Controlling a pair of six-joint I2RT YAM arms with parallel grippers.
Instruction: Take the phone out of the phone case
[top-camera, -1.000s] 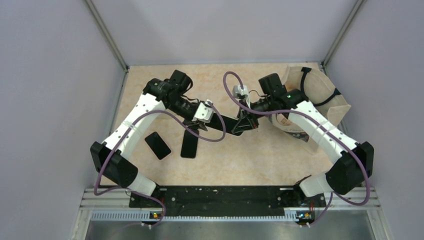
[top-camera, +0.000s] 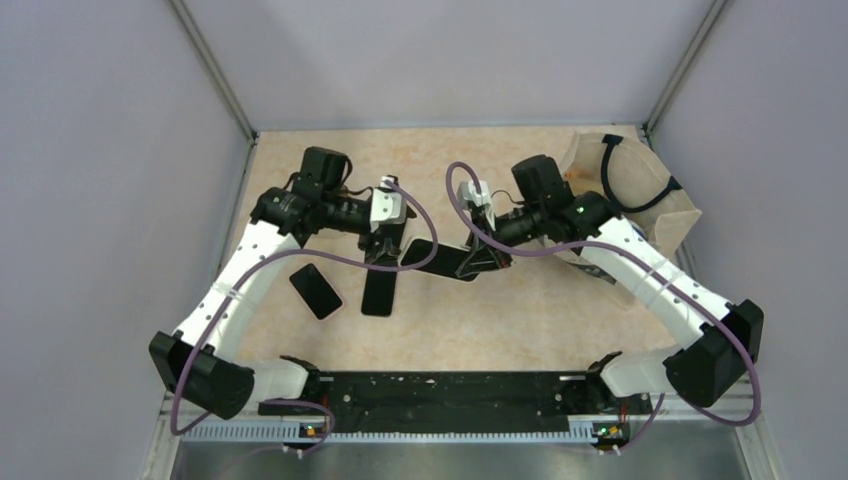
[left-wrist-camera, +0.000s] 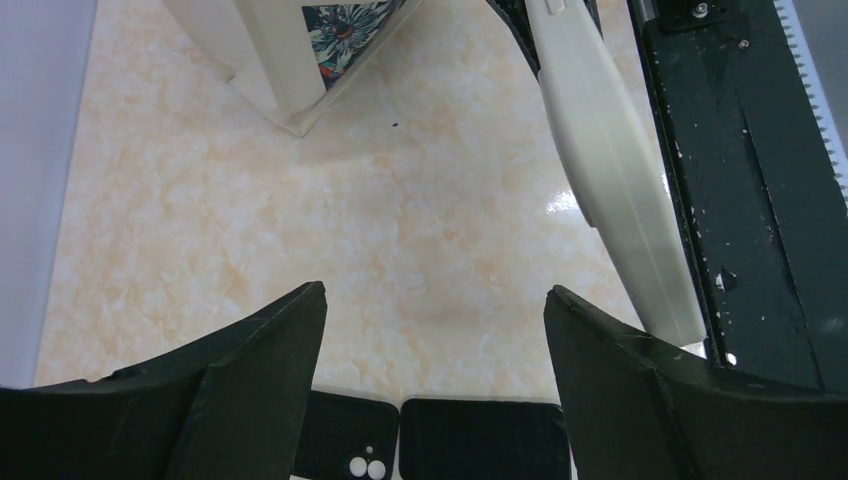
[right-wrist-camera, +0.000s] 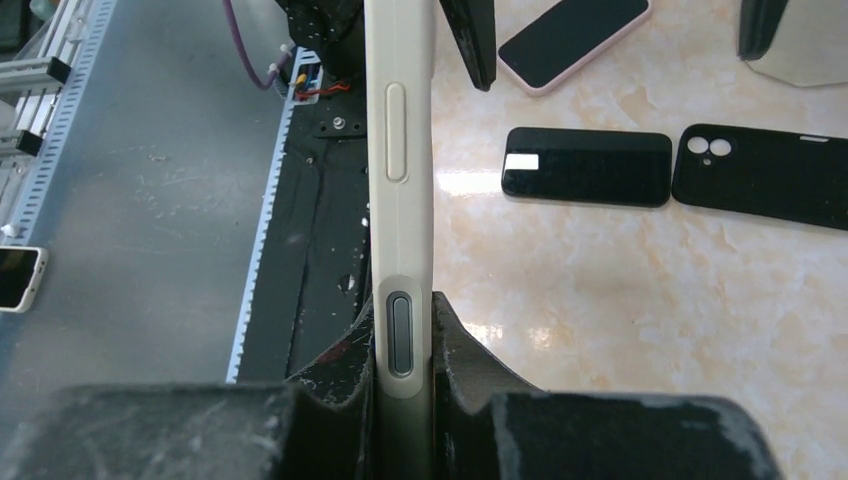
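A phone in a pale case (top-camera: 432, 258) hangs above the table, screen up in the top view, with my right gripper (top-camera: 478, 262) shut on one end. In the right wrist view its pale edge with buttons (right-wrist-camera: 400, 200) stands between the fingers. My left gripper is open, with nothing between its fingers, just left of the held phone, whose pale edge also shows at the right of the left wrist view. From these frames I can tell that phone and case are not apart.
A pink-edged phone (top-camera: 315, 292) lies on the left of the table. A black phone (right-wrist-camera: 585, 168) and a black case (right-wrist-camera: 760, 180) lie in a row near the middle. A canvas bag (top-camera: 640, 180) stands at the back right. The front right of the table is clear.
My left gripper has pulled back leftward from the held phone, uncovering its left end. My right arm and the phone have shifted slightly toward the left and front.
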